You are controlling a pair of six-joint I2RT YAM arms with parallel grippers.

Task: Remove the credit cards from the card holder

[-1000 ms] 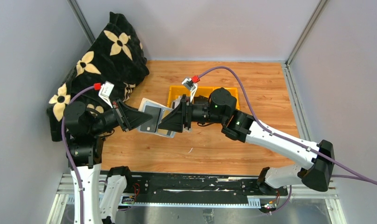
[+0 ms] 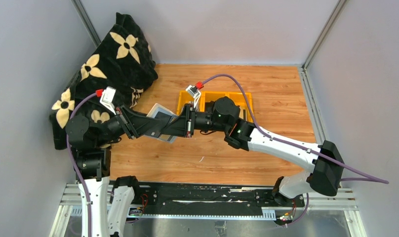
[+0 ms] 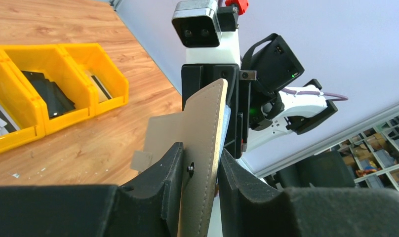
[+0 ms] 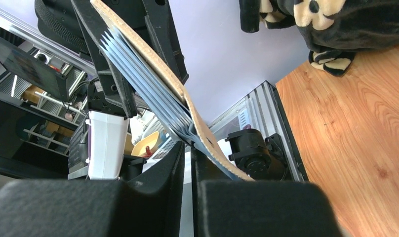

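An open card holder (image 2: 160, 111) with tan cover and clear card sleeves hangs between both grippers. In the left wrist view my left gripper has its fingers on either side of the holder's tan cover (image 3: 202, 148). In the right wrist view the stacked sleeves (image 4: 143, 84) show along the cover's edge; my right gripper has its fingertips at the lower end of the holder, partly hiding it. Whether it grasps anything there is unclear.
A yellow divided bin (image 3: 108, 79) with dark and light items stands on the wooden floor behind the grippers. A black patterned plush (image 2: 103, 69) lies at the back left. The floor in front is clear.
My right gripper has moved leftward, closer to the left one and further over the card holder, which now appears more covered and slightly shifted left.
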